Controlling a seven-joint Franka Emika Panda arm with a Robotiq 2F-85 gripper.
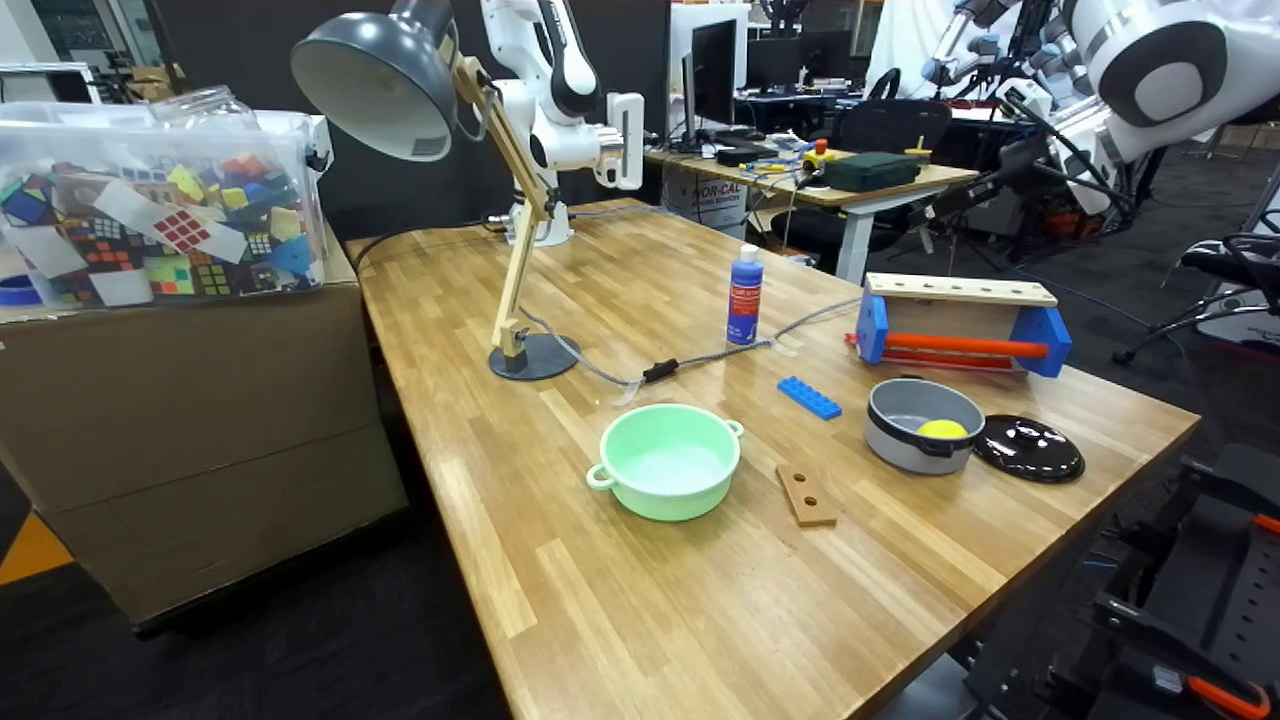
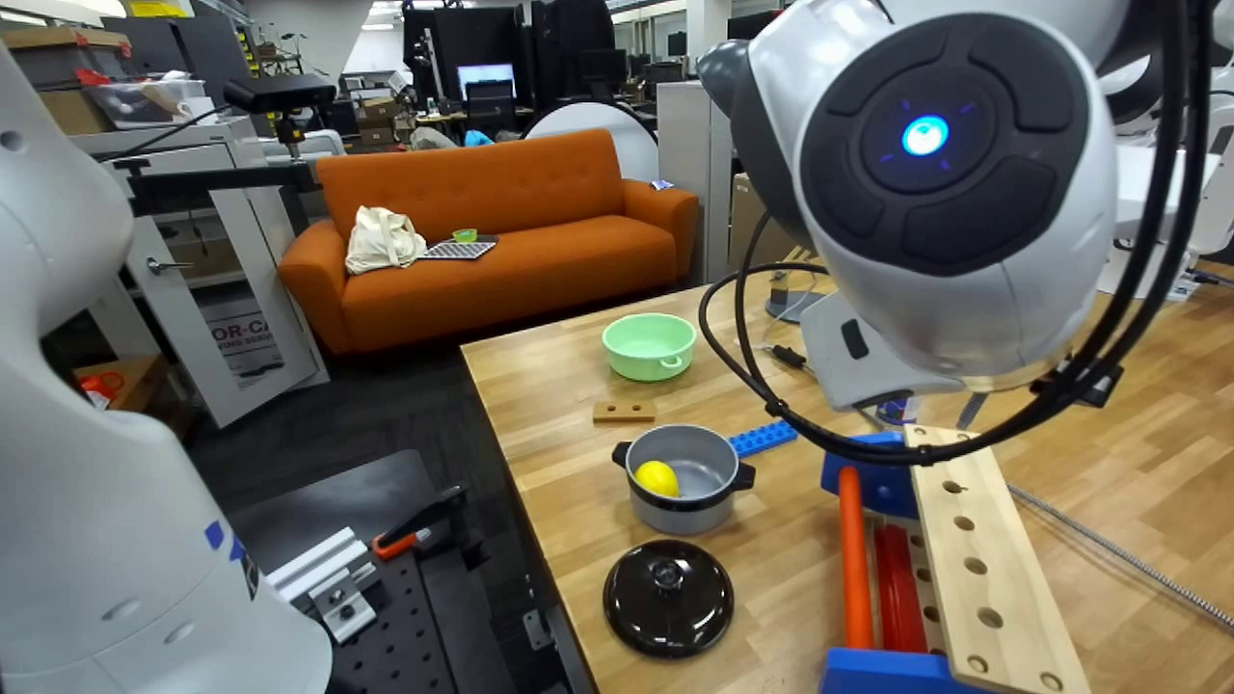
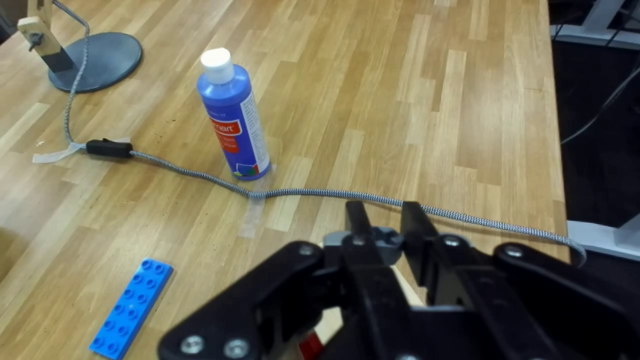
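In the wrist view my gripper has its black fingers closed on a small grey rounded piece, part of which shows beyond the left finger. What the piece is, I cannot tell. Seen from exterior view 1, the gripper hangs in the air above and behind the blue-ended wooden toy bench. A grey pot holds a yellow object, and its black lid lies beside it. Farther left stands a pale green bowl. Exterior view 2 hides the gripper behind the arm.
A blue paint bottle stands upright by the taped-down lamp cord. A blue studded brick and a two-holed wooden block lie flat. The lamp base is farther left. Bare tabletop fills the front left.
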